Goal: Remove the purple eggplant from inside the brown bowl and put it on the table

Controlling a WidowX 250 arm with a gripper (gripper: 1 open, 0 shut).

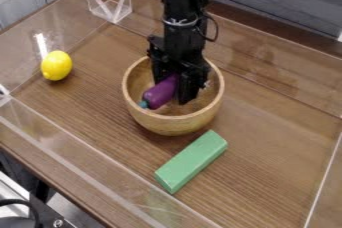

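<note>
The purple eggplant [159, 95] lies slanted at the left side inside the brown bowl [175, 125], its tip low toward the bowl's left wall. From the back of the table, the black gripper [177, 75] reaches down into the bowl. Its dark fingers meet the eggplant's upper end, which they partly cover. Whether they are closed around it cannot be made out, nor whether the eggplant is clear of the bowl's floor.
In front of the bowl, to the right, a green block [191, 162] lies on the wooden table. A yellow object [56, 65] sits at the left, and a clear bracket [110, 5] stands at the back left. Bare table [274, 122] extends to the right.
</note>
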